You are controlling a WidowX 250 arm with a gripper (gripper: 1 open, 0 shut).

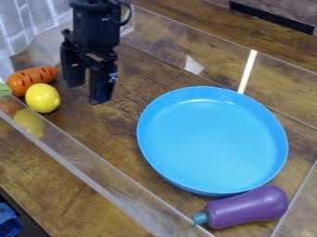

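Observation:
My black gripper (87,76) hangs over the wooden floor at the upper left, open, with nothing visible between its fingers. To its left lie an orange carrot (31,80) and a yellow lemon (43,98), the lemon just in front of the carrot. A large blue plate (210,139) fills the middle right. A purple eggplant-like toy (247,205) lies at the lower right, near the plate's front edge.
A clear wall (99,186) runs diagonally along the lower left, with a small blue object (6,222) outside it. The floor behind the plate and below the gripper is clear.

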